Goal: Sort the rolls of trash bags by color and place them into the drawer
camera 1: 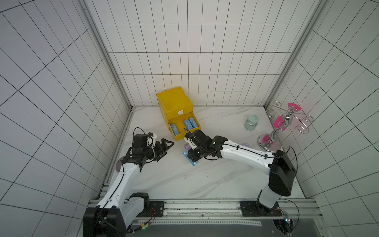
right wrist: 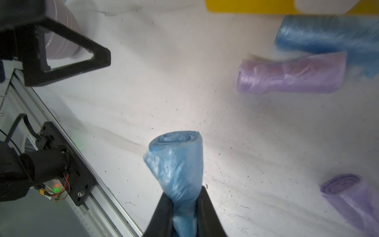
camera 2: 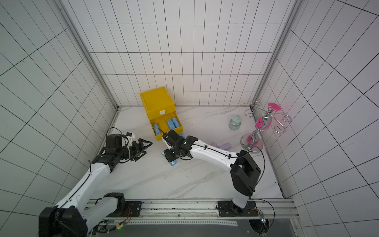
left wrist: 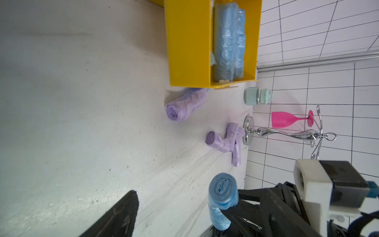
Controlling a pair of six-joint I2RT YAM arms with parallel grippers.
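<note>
My right gripper is shut on a blue roll (right wrist: 177,158), held clear of the table. In the left wrist view that held blue roll (left wrist: 223,193) stands upright between the right fingers. My left gripper (camera 1: 169,144) is open and empty, left of it. The yellow drawer (camera 1: 180,137) is pulled out, with several blue rolls (camera 1: 187,124) inside. In front of it a purple roll (right wrist: 292,75) lies beside another blue roll (right wrist: 327,34) on the table. More purple rolls (left wrist: 227,142) lie to the right, mostly behind the right arm in the top left view.
A green jar (camera 1: 251,122) stands at the back right, near a metal rack (camera 1: 272,138) with pink glasses. A purple round object (right wrist: 59,29) sits at the left, partly hidden by the left arm. The front middle of the table is bare.
</note>
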